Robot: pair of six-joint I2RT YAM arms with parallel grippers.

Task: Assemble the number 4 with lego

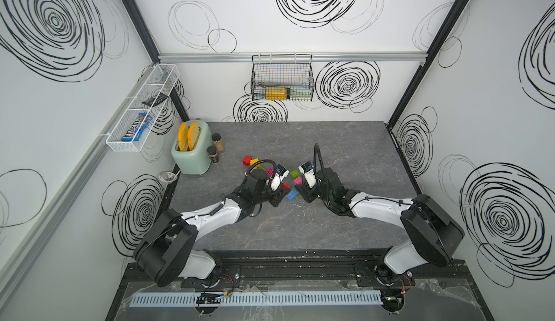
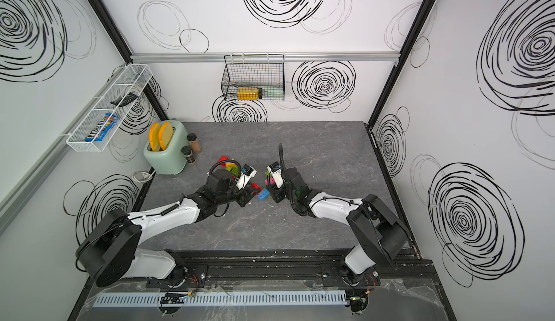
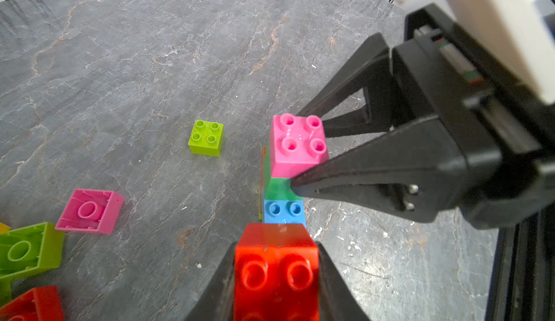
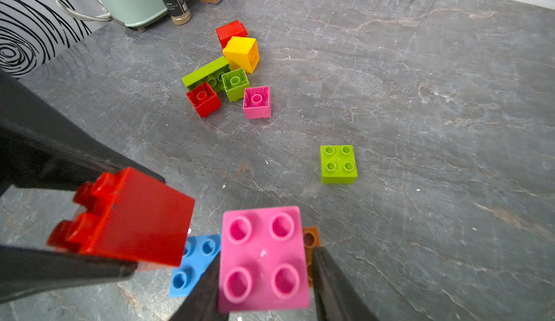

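Low in the left wrist view, my left gripper is shut on a red brick (image 3: 276, 246), also seen from the side at the lower left of the right wrist view (image 4: 150, 217). Beside it stands a pink brick (image 3: 294, 147) above a green one (image 3: 280, 189), on a base with a blue brick (image 3: 283, 211) and an orange brick (image 4: 310, 234). My right gripper has its fingers around this pink-topped stack; whether they close on it I cannot tell.
A loose lime brick (image 4: 338, 165) lies behind the stack. Several pink, red, green and yellow bricks lie farther left, near the toaster (image 1: 190, 159) and two jars (image 1: 218, 143). The back right of the table (image 1: 358, 142) is clear.
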